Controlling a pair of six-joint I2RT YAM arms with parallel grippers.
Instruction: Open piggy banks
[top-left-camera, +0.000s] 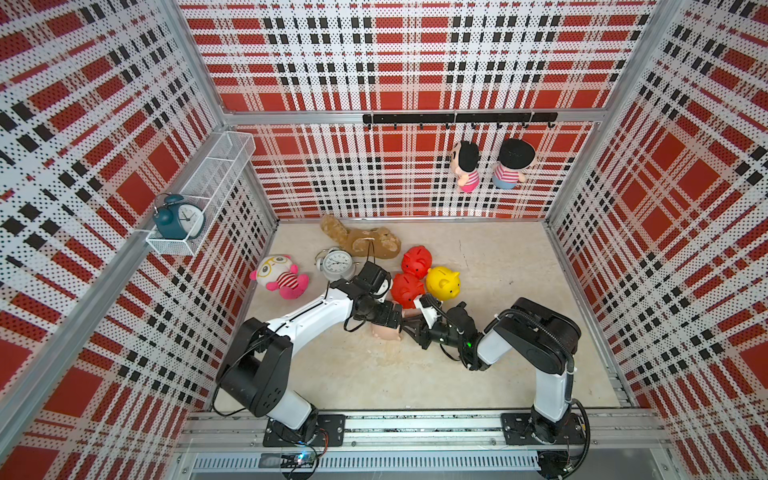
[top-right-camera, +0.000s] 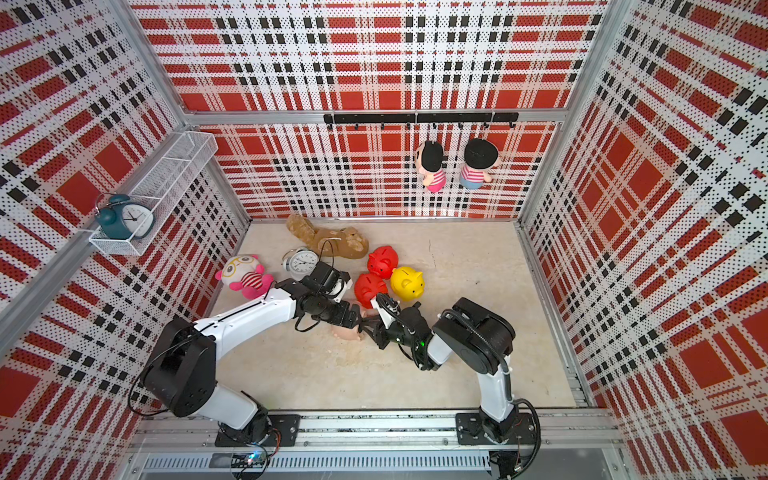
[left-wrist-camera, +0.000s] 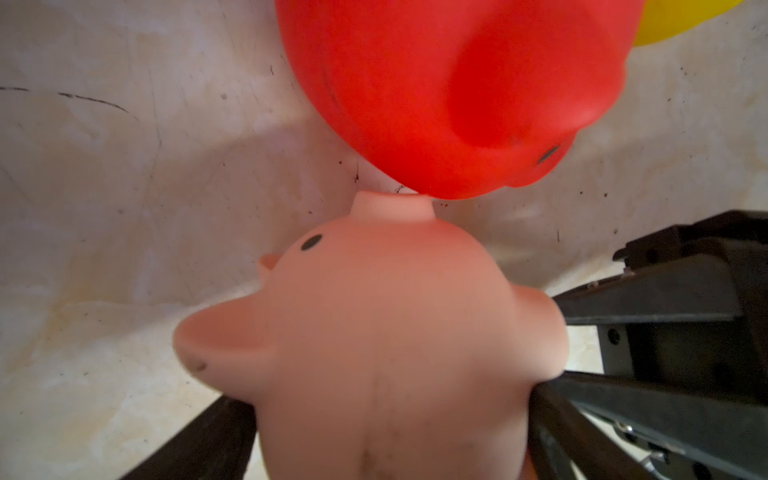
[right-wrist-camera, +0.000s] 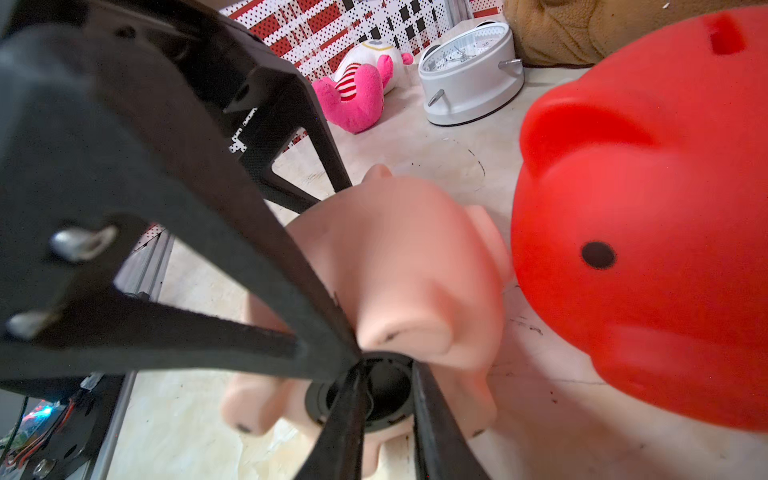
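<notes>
A pink piggy bank (right-wrist-camera: 400, 248) lies on its side on the worktop (top-left-camera: 496, 264). In the left wrist view its body (left-wrist-camera: 384, 336) sits between the fingers of my open left gripper. The right wrist view shows its dark round bottom opening (right-wrist-camera: 388, 380), with the fingertips of my right gripper at that opening, part open. Two red piggy banks (top-left-camera: 416, 261) (top-left-camera: 406, 289) and a yellow one (top-left-camera: 442, 281) stand just behind, one red one very near the pink one.
A white clock (top-left-camera: 337, 264), a pink-and-white plush (top-left-camera: 278, 280) and brown plush (top-left-camera: 372, 242) lie at the back left. Two dolls (top-left-camera: 512, 168) hang on the back wall. The worktop's right part is clear.
</notes>
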